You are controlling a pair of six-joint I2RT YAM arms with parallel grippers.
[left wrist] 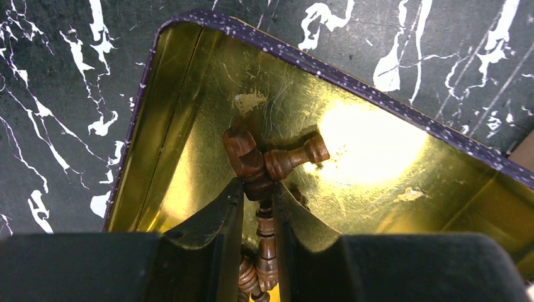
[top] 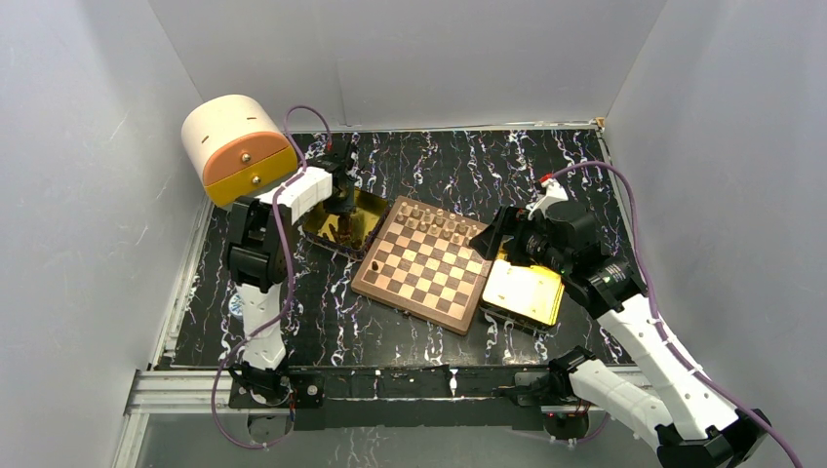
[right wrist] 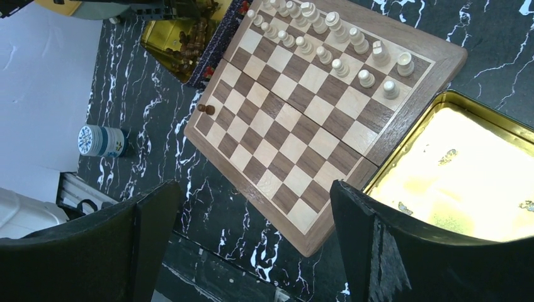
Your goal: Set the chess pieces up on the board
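Note:
In the left wrist view, my left gripper is shut on the base end of a dark brown chess piece (left wrist: 243, 154) inside the gold tin (left wrist: 217, 82). A small brown piece (left wrist: 296, 157) lies against it, and more brown pieces (left wrist: 267, 245) lie below, partly hidden by the fingers. The chessboard (right wrist: 296, 148) carries two rows of white pieces (right wrist: 335, 25) along its far side. One brown piece (right wrist: 206, 109) is at the board's left corner. My right gripper is open and empty, at the board's far right corner.
An empty gold tin (top: 524, 291) stands at the board's right. Behind the left arm is a rounded cabinet (top: 234, 146) with orange and yellow drawers. A small jar (right wrist: 102, 141) is on the marble table, left of the board.

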